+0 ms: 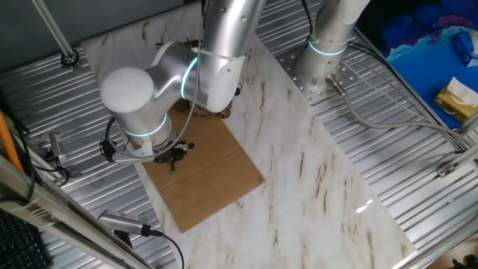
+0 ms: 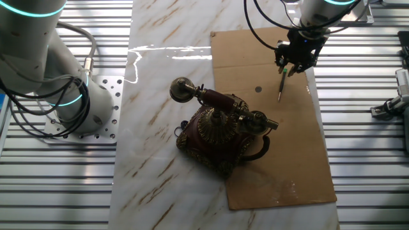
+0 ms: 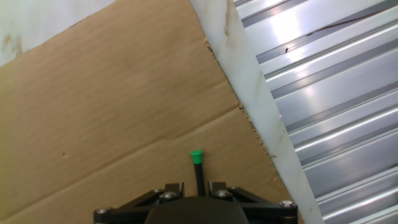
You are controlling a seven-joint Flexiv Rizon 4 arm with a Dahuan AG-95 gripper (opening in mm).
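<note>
A dark pen with a green end (image 3: 197, 157) shows at the bottom middle of the wrist view, its body running under my gripper. In exterior view 2 the pen (image 2: 282, 85) appears just below my gripper (image 2: 290, 69), its thin tip pointing away from the arm. My gripper looks open over the cardboard, with its fingers (image 3: 222, 190) on either side of the pen and gaps beside it. Whether the pen touches the cardboard cannot be told. In exterior view 1 the green end (image 1: 174, 173) shows below the gripper.
The brown cardboard sheet (image 2: 287, 160) lies on the marbled tabletop (image 1: 299, 179). An ornate old telephone (image 2: 217, 128) stands partly over its edge, mostly hidden by the arm in exterior view 1. A slatted metal surface (image 3: 336, 93) lies beyond the table edge.
</note>
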